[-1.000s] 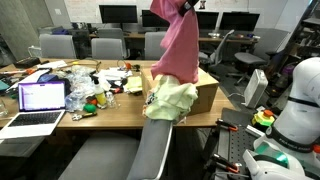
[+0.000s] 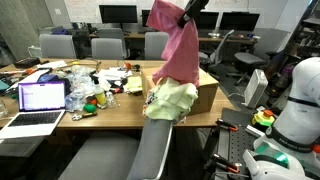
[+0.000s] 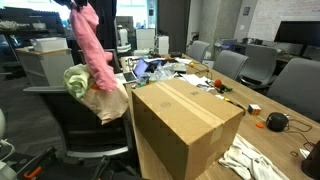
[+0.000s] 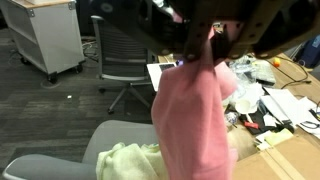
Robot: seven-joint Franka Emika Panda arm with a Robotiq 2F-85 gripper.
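Note:
A long pink cloth (image 2: 180,45) hangs from my gripper (image 2: 186,18), which is shut on its upper part near the top of exterior view 1. Its lower end comes down in front of the cardboard box, by the chair's back. Over the chair back lies a pale green cloth (image 2: 173,100), with a beige cloth (image 3: 106,102) beside it. In the wrist view the pink cloth (image 4: 192,120) runs down from between the dark fingers, above the pale cloth (image 4: 132,163). Whether the pink cloth's lower end touches the other cloths, I cannot tell.
A large cardboard box (image 3: 185,125) stands on the table behind the chair (image 2: 150,150). An open laptop (image 2: 40,105) and several small items cover the table's left part. White cloths (image 3: 250,160) lie beside the box.
The gripper and the top of the pink cloth have shifted slightly left and down in exterior view 1. The green cloth stays on the chair back.

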